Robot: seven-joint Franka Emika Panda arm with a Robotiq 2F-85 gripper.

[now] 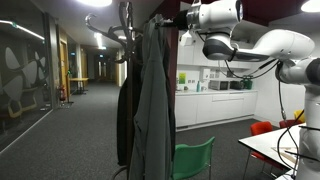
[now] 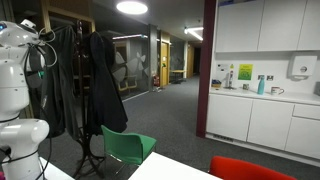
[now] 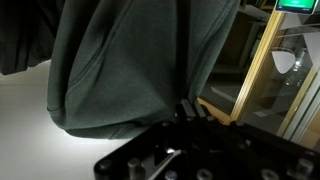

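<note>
A dark grey jacket (image 1: 154, 105) hangs lengthwise on the front side of the coat stand (image 1: 129, 60). High up at its top is my gripper (image 1: 160, 21), small and dark in exterior view 1. In the wrist view the jacket (image 3: 135, 65) fills the upper middle, and its lower edge runs to the tips of my shut gripper. Whether a fold is pinched between the dark fingers is too unclear to tell. Exterior view 2 has the jacket (image 2: 62, 85) at the left, below my arm.
Another dark garment (image 2: 107, 80) hangs on the stand's other side. A green chair (image 2: 126, 148) stands close to the stand's base, beside a white table (image 2: 170, 168) and red chair (image 2: 245, 168). The corridor floor (image 1: 85, 120) is open.
</note>
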